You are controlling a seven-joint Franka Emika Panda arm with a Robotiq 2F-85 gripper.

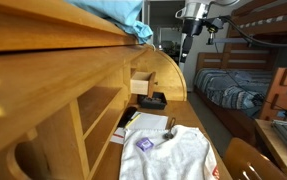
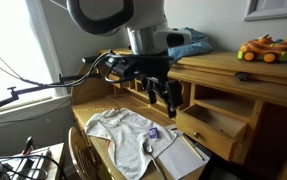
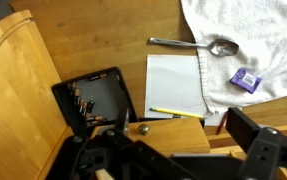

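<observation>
My gripper hangs high above the desk, open, with nothing showing between its fingers. In exterior view 1 the gripper [image 1: 186,48] is well above the desk, near the far end. Below it in the wrist view lie a metal spoon [image 3: 221,47], with its bowl at the white cloth, a sheet of white paper [image 3: 173,80], and a yellow pencil [image 3: 176,112] at the paper's edge. A small purple packet [image 3: 246,80] rests on the white cloth [image 3: 218,75]. A black tray [image 3: 105,92] holds several small items.
A wooden drawer [image 2: 213,126] stands pulled out from the desk's hutch. On the upper shelf sits an orange toy car [image 2: 268,49], and a blue cloth [image 2: 191,45] lies there too. Bare wood [image 3: 98,40] shows between the tray and the spoon.
</observation>
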